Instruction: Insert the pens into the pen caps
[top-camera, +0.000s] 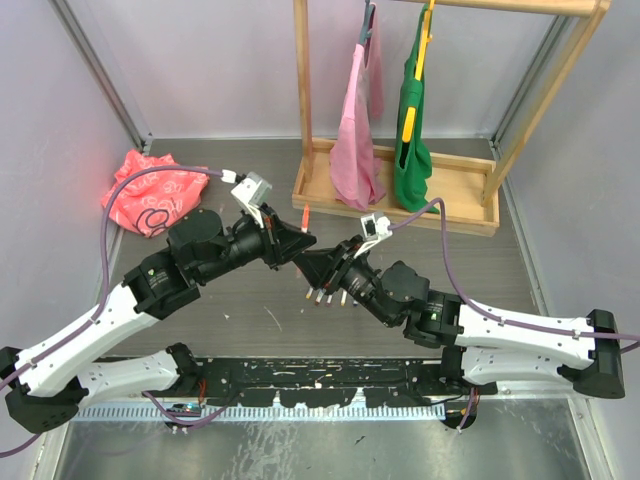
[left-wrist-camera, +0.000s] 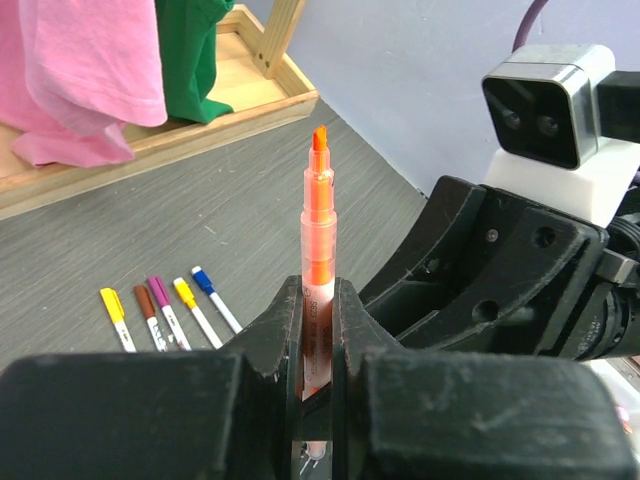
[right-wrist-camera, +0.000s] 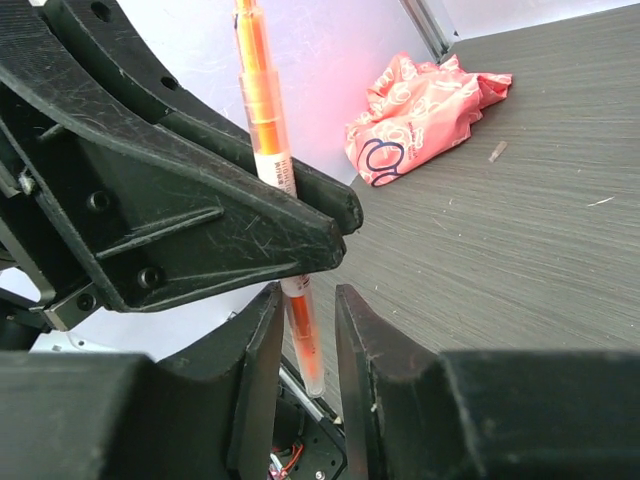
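An orange pen (left-wrist-camera: 318, 240) stands upright in my left gripper (top-camera: 296, 238), which is shut on it, a bare orange tip at its upper end. In the right wrist view, the left gripper's black fingers cross the pen's middle, with its orange lower end (right-wrist-camera: 308, 350) below them. My right gripper (top-camera: 312, 262) is beside the left one; its fingertips, part open, frame that lower end from below. Several pens (left-wrist-camera: 164, 310), yellow, brown, purple and blue, lie in a row on the table.
A wooden rack (top-camera: 460, 200) with hanging pink and green cloths stands at the back right. A red bag (top-camera: 150, 200) lies at the back left. The grey table is clear around the pens.
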